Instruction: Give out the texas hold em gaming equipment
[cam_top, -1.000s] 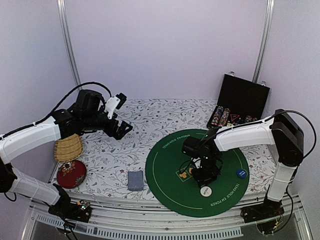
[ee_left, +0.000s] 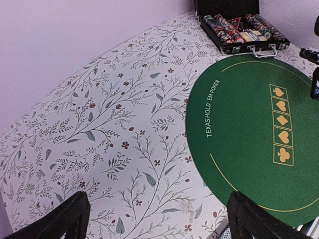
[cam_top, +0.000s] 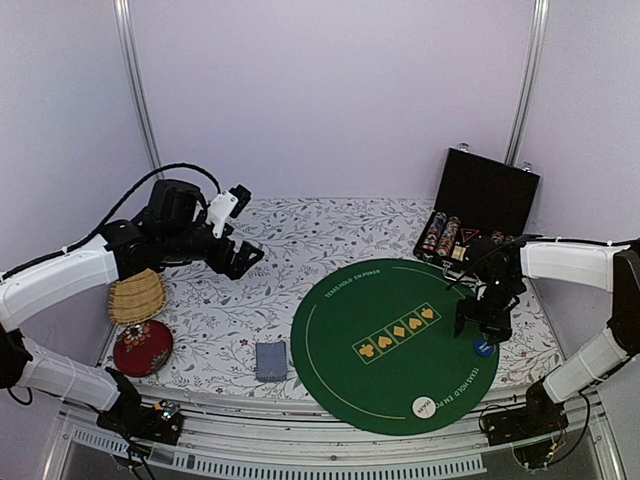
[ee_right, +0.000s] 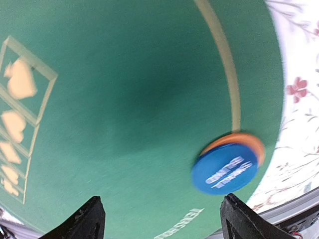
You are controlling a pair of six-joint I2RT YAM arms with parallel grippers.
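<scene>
The green poker mat [cam_top: 340,360] lies on the floral table. On its front part rests a white dealer button [cam_top: 424,407]; a blue button [cam_top: 486,345] is near its right edge, seen closely as a blue disc [ee_right: 224,169] in the right wrist view. My right gripper [cam_top: 483,327] hangs open just above and left of the blue button, nothing between its fingers. My left gripper [cam_top: 251,258] is open and empty, raised over the left side of the table. An open chip case [cam_top: 475,195] with chips and cards stands at the back right.
A card deck [cam_top: 271,361] lies left of the mat. A red round item [cam_top: 143,348] and a woven basket [cam_top: 135,298] are at the far left. The table's back middle is clear.
My right arm has moved right, from over the white button to near the blue one. The white button sits slightly nearer the front than a second ago. The left arm is unchanged.
</scene>
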